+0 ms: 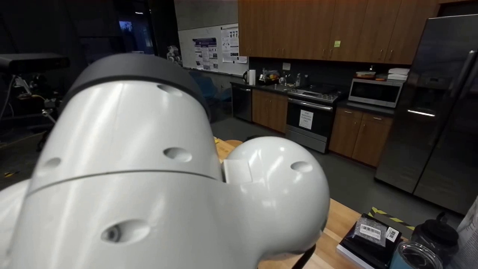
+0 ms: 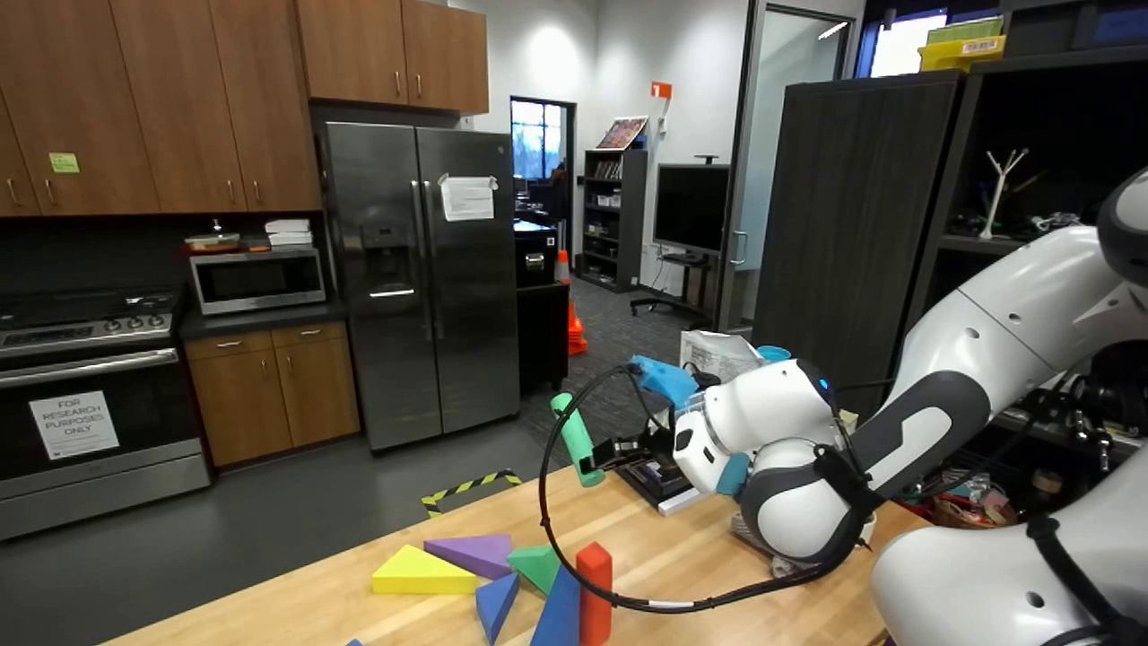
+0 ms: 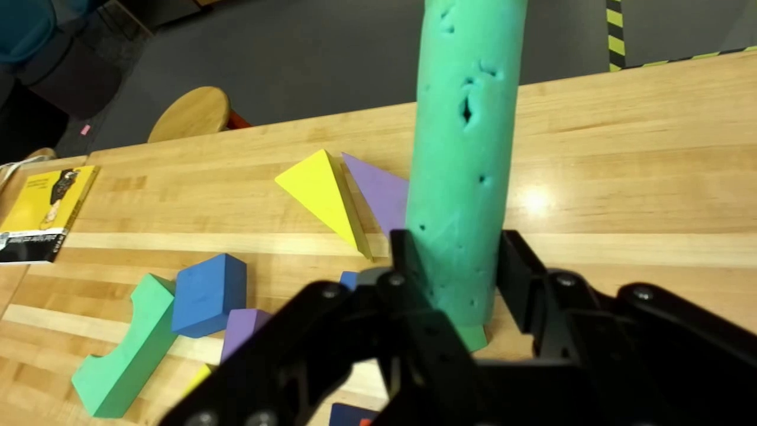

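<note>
Between the black fingers of my gripper is a long green foam cylinder (image 3: 465,156), gripped near one end. The wrist view shows the blocks and tabletop below and beyond it. In exterior view 2 the green cylinder (image 2: 578,440) stands tilted in the air above the table's far edge, with the gripper (image 2: 594,461) shut around its lower part. The arm (image 1: 134,179) hides the gripper and the cylinder in exterior view 1.
Several blocks lie on the table: yellow (image 2: 421,572), purple (image 2: 473,554), an upright red one (image 2: 594,592), a blue cube (image 3: 209,294) and a green arch (image 3: 131,348). A black package (image 1: 371,240) and a tumbler (image 1: 414,257) stand near the edge. The table's right side in the wrist view is clear.
</note>
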